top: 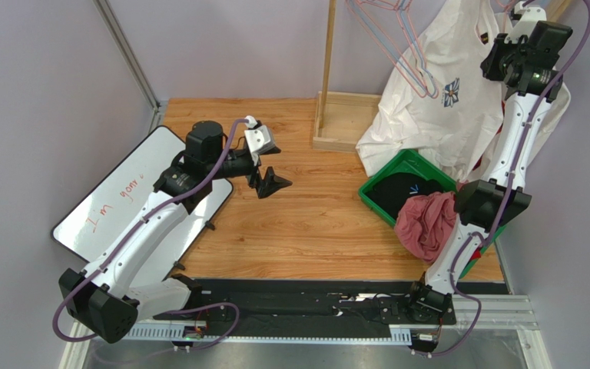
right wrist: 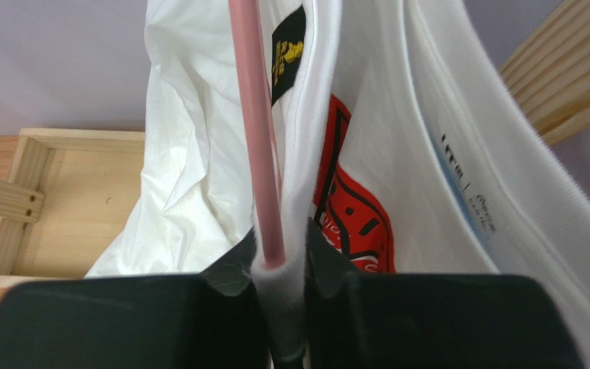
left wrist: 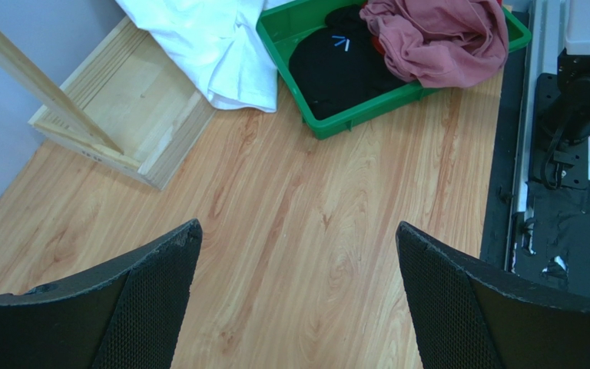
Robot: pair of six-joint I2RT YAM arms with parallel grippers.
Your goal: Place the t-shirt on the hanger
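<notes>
The white t shirt (top: pixel 429 115) hangs at the back right over the edge of the green bin, with a printed emblem on its front. In the right wrist view a pink hanger bar (right wrist: pixel 252 131) runs along the shirt's white edge (right wrist: pixel 309 138). Both pass between the fingertips of my right gripper; whether these are pressed closed on them is unclear. My left gripper (top: pixel 267 165) is open and empty over the middle of the table, apart from the shirt.
Several pink and blue hangers (top: pixel 389 42) hang on a wooden stand (top: pixel 326 46) with a tray base. The green bin (top: pixel 375 200) holds black and pink cloth. A whiteboard (top: pixel 106 215) lies left. The middle of the table is clear.
</notes>
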